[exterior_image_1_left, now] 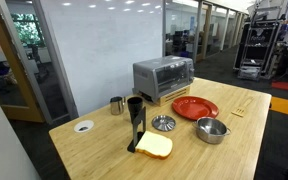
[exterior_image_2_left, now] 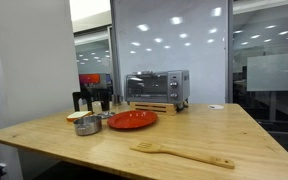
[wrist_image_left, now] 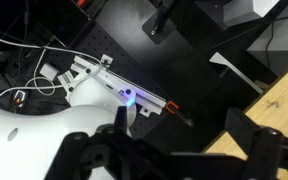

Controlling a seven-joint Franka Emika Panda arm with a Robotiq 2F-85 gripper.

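In the wrist view my gripper stands open, its two dark fingers wide apart with nothing held. It hangs off the table, over dark floor and equipment, and only a strip of tabletop [wrist_image_left: 284, 105] shows at the right. Neither exterior view shows the gripper. A red plate [exterior_image_1_left: 195, 107] lies in front of a silver toaster oven [exterior_image_1_left: 164, 75]. To the plate's right is a metal pot [exterior_image_1_left: 212, 130], and to its left a round metal lid [exterior_image_1_left: 163, 123]. A slice of bread [exterior_image_1_left: 155, 146] rests beside an upright black object [exterior_image_1_left: 136, 125].
A slotted wooden utensil [exterior_image_2_left: 184, 154] lies by the table's front edge in exterior view 2. Towards the back left are a metal cup [exterior_image_1_left: 116, 105] and a white disc [exterior_image_1_left: 83, 126]. The table's [exterior_image_1_left: 89, 150] near left area is bare.
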